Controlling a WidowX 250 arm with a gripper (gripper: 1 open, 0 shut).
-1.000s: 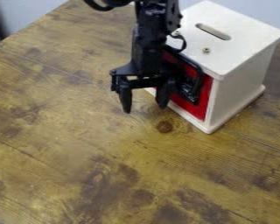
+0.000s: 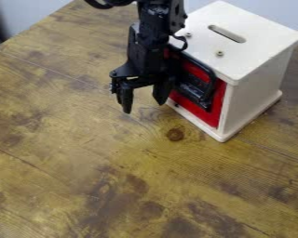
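Note:
My black gripper (image 2: 144, 97) hangs over the wooden table beside the left face of a white wooden box (image 2: 249, 58), its two fingers pointing down and apart, with nothing visible between them. The box has a slot and small round fittings on top. Its side facing me holds a red panel (image 2: 208, 115) with a black part on it, partly hidden behind my arm.
Bare wooden tabletop (image 2: 77, 167) fills the left and front of the view, clear of objects. A dark knot marks the wood just in front of the box. A pale wall stands at the top left.
The gripper has shifted slightly left and up, a little away from the red panel, and its wrist has moved a bit. The box looks unmoved.

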